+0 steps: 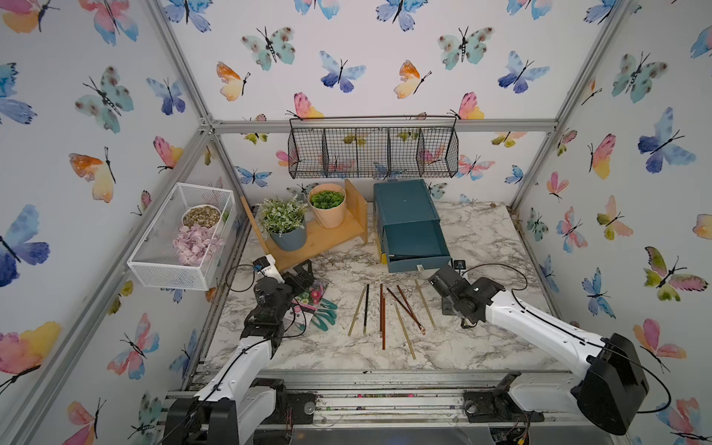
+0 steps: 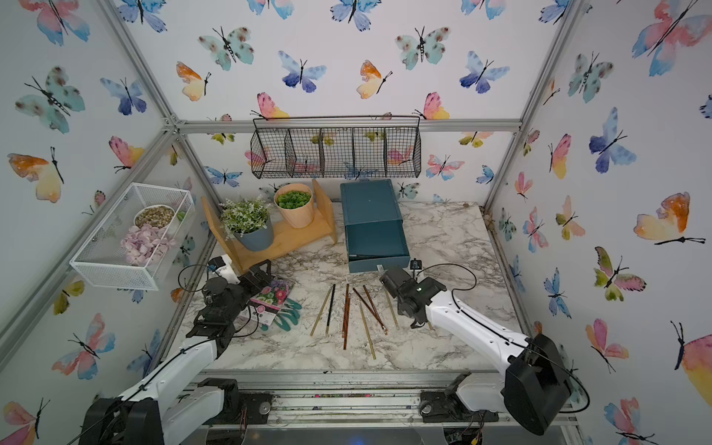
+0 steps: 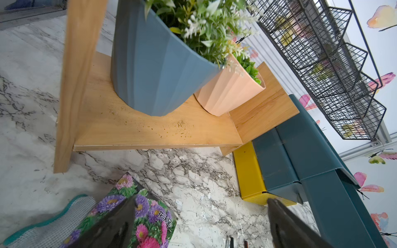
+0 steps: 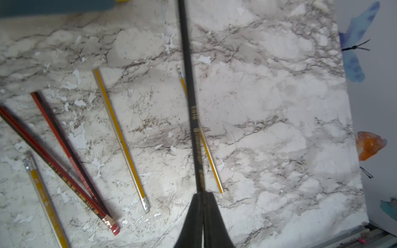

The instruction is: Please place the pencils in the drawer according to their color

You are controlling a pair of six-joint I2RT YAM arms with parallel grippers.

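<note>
In the right wrist view, a blurred black pencil (image 4: 190, 107) is slipping out of my right gripper's fingertips, above the table. Yellow pencils (image 4: 120, 140) and red-and-black pencils (image 4: 53, 161) lie below it. A black pencil (image 1: 366, 304) also lies on the table in the top left view. The blue drawer unit (image 1: 404, 196) stands behind the pencils, its front drawer (image 1: 419, 263) pulled out. My left gripper is open and empty over a flowered packet (image 3: 144, 219) and gloves (image 3: 53, 227), facing the plant shelf.
A wooden shelf (image 1: 326, 244) with two potted plants stands back left. A black wire basket (image 1: 373, 152) hangs on the back wall and a white basket (image 1: 155, 274) on the left. Right of the drawer the table is clear.
</note>
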